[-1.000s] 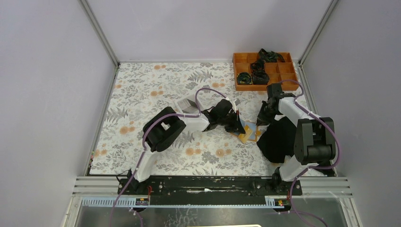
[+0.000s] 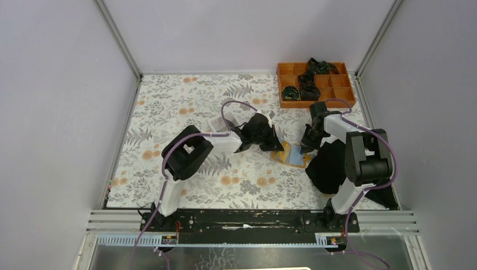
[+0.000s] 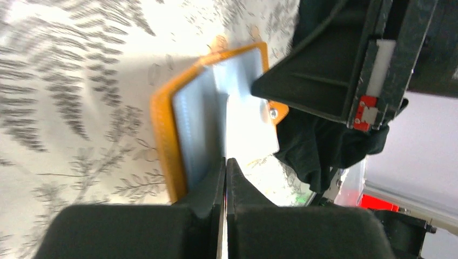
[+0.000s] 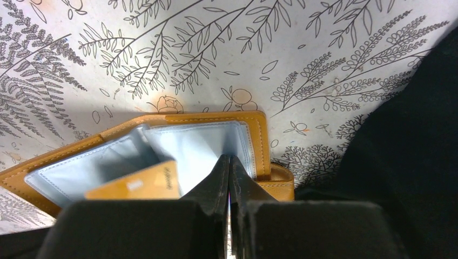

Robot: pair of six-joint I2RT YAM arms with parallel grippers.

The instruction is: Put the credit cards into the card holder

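Note:
The open orange card holder (image 2: pixel 298 163) with pale blue pockets (image 4: pixel 186 148) lies on the floral surface between the grippers. My left gripper is shut at its left part; whether anything thin is pinched is hidden. My right gripper is shut, its tips on the blue pocket at the holder's right, with nothing visible between them. An orange flap or card (image 4: pixel 140 186) shows blurred over the left pocket. White cards (image 2: pixel 216 125) lie partly hidden behind the left arm.
An orange compartment tray (image 2: pixel 340 84) with dark coiled items stands at the back right. A black cloth (image 2: pixel 325 174) lies beside the holder under the right arm. The left and middle surface is mostly clear.
My left gripper has moved left and slightly up in the top view. The right gripper has come lower and left onto the holder. The holder's orange part shows differently.

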